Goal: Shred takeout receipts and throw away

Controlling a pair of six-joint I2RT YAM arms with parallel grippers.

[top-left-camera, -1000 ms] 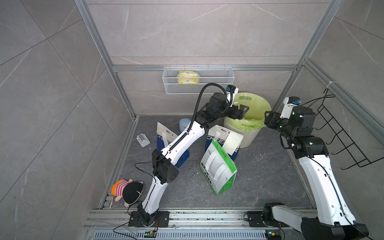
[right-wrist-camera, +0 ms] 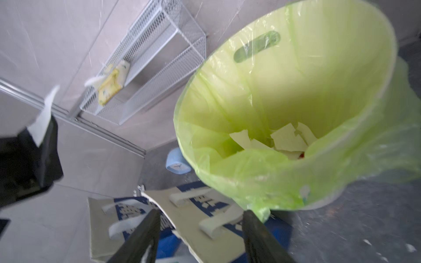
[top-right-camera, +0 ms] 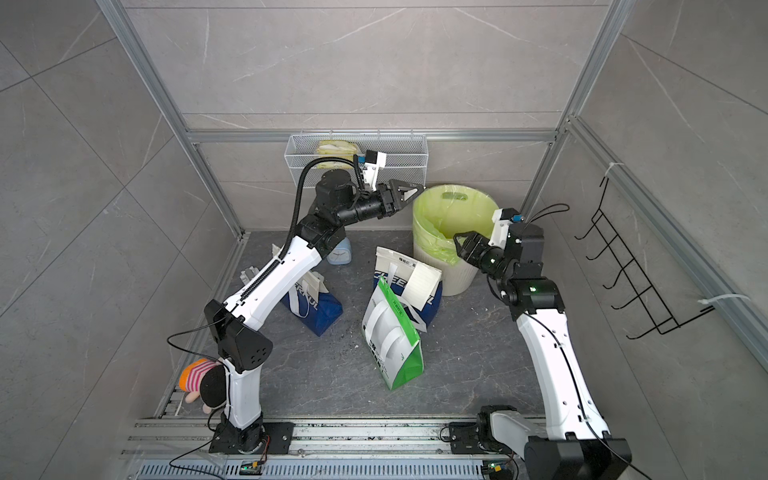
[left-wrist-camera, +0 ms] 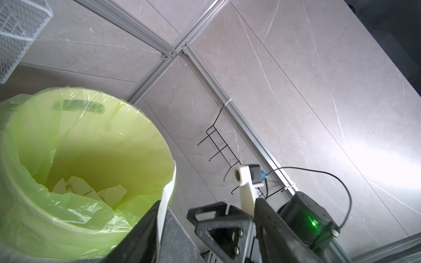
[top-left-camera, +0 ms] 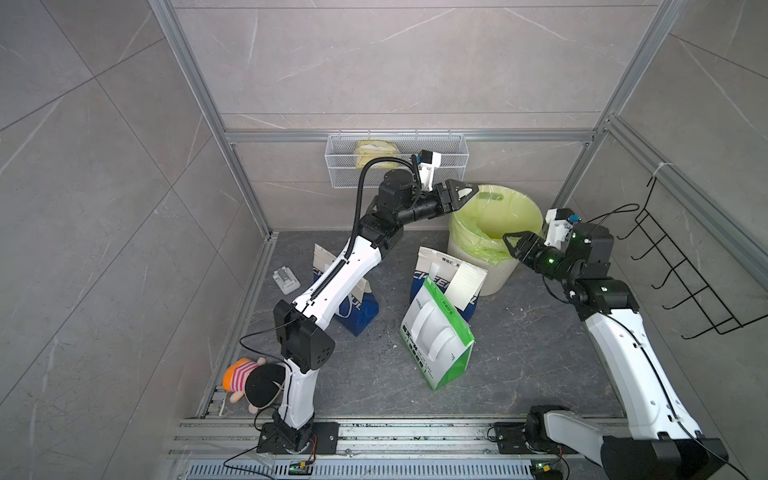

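A pale scrap of receipt paper (left-wrist-camera: 165,206) lies along the inner face of one finger of my left gripper; the other finger stands apart from it. In the right wrist view, this white scrap (right-wrist-camera: 43,116) juts up from the left gripper's tip. My left gripper (top-left-camera: 468,192) is at the left rim of the lined bin (top-left-camera: 496,216). Torn paper pieces (right-wrist-camera: 289,138) lie inside the green bag. My right gripper, fingers apart and nothing visible between them, is by the bin's right front side (top-left-camera: 520,244).
Blue-white takeout bags (top-left-camera: 428,268) and a green-white one (top-left-camera: 438,336) stand left of the bin. A wire basket (top-left-camera: 448,156) hangs on the back wall; a hook rack (top-left-camera: 680,272) hangs at right. Small white bits (right-wrist-camera: 410,247) lie on the floor.
Over the last second, my left gripper has moved left from above the bin to its left rim. The right gripper has shifted left, closer to the bin.
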